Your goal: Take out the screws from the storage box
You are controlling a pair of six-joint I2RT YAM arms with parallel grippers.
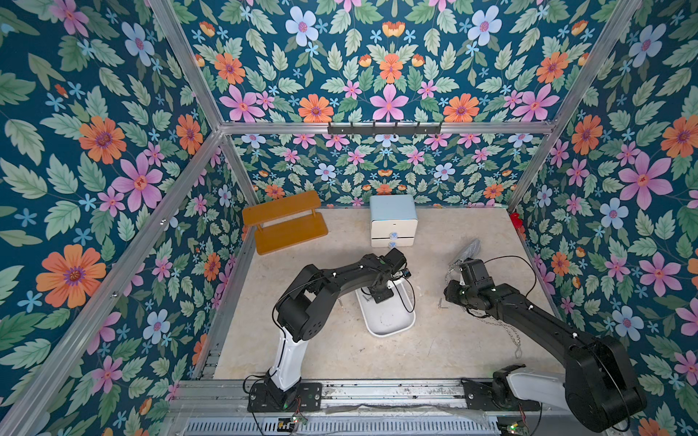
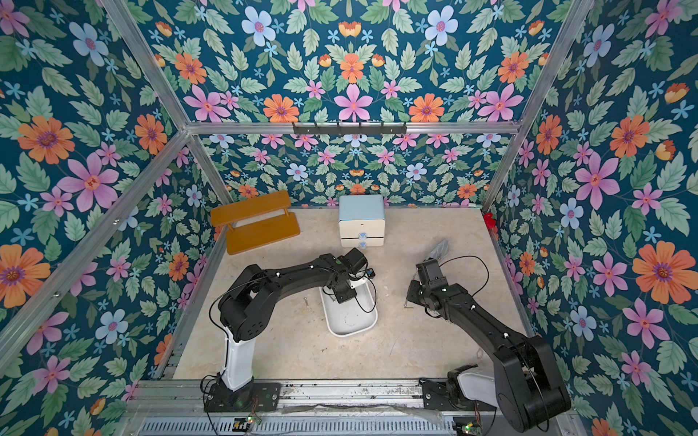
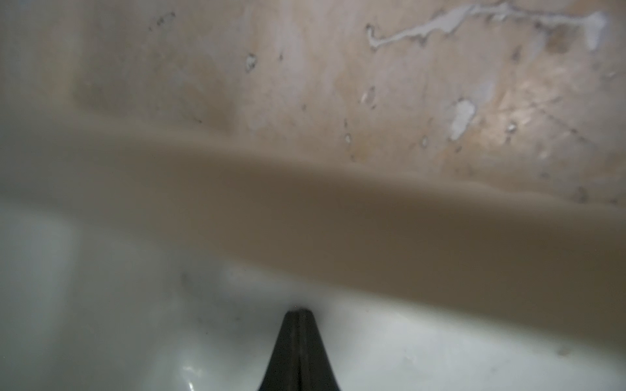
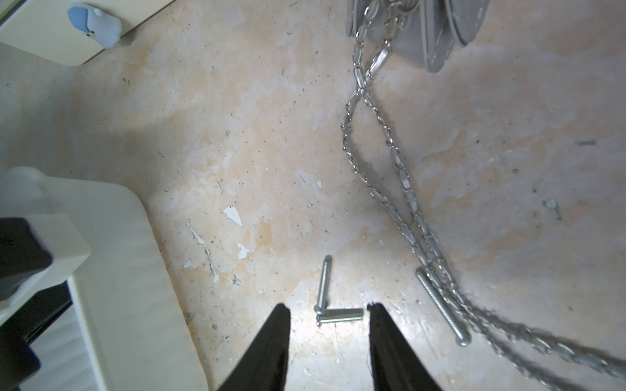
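Observation:
The white storage box (image 1: 390,319) sits mid-table. My left gripper reaches into it at its back part, fingers shut together with nothing between them, close to a box wall. No screw shows clearly inside the box; the arm hides part of its floor. On the bare table, right of the box, lie two screws touching in an L: an upright-pointing screw (image 4: 324,283) and a sideways screw (image 4: 340,316). A third, longer screw (image 4: 443,307) lies against the chain. Above the L-pair my right gripper stands open, holding nothing.
A silver chain (image 4: 404,189) runs from a grey object (image 4: 430,29) across the right side. Behind the box stands a small drawer cabinet (image 1: 393,218) with a blue top. A brown wooden rack (image 1: 289,236) is at back left. The front table is mostly clear.

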